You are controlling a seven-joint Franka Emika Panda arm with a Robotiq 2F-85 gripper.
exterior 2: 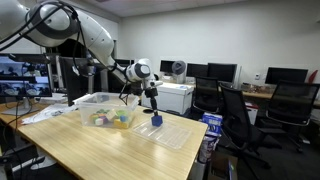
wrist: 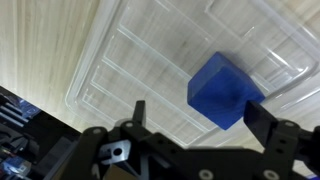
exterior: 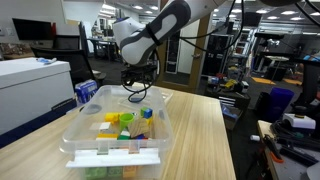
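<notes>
A blue block (wrist: 223, 90) lies on a clear plastic lid (wrist: 151, 79) in the wrist view. My gripper is open above it, with the block partly between its two fingers and nearer the right one. No contact between fingers and block can be made out. From exterior view 2, the gripper (exterior 2: 148, 107) points down close to the blue block (exterior 2: 157, 121) on the lid (exterior 2: 180, 136). In exterior view 1 the far wall of the clear bin (exterior: 160, 127) stands in front of the block's area, and I cannot pick the block out there.
The clear bin (exterior 2: 83, 114) holds several colourful blocks and stands beside the lid. A blue-and-white box (exterior 2: 211, 130) is at the table's far edge, with office chairs beyond. Much of the wooden table (exterior 2: 110, 150) in front is bare.
</notes>
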